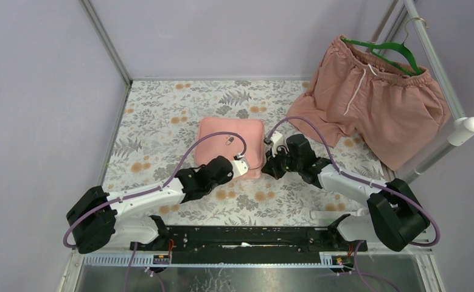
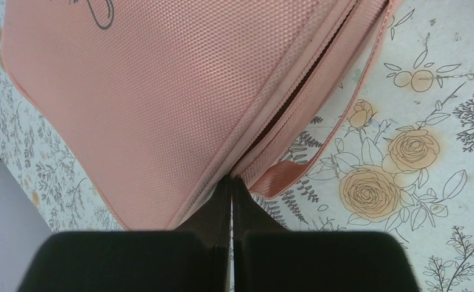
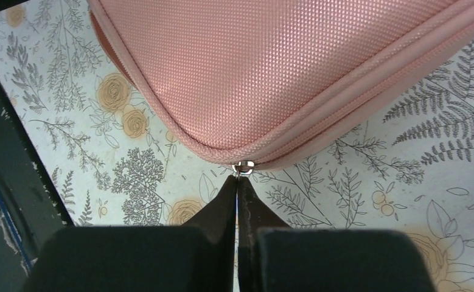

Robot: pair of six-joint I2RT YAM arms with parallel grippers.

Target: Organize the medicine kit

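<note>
A pink zippered kit bag (image 1: 228,134) lies in the middle of the floral mat, with a zipper along its edge. My left gripper is shut at the bag's zipper edge, where a thin strap loops beside its tips; whether anything thin is between them is hard to see. My right gripper is shut on a small metal zipper pull (image 3: 244,167) at the rounded corner of the bag. In the top view the left wrist hides part of the bag's front edge.
Pink shorts (image 1: 380,103) on a green hanger (image 1: 407,55) hang from a white rail at the right. The floral mat (image 1: 155,115) is clear to the left and behind the bag. Walls border the back and left.
</note>
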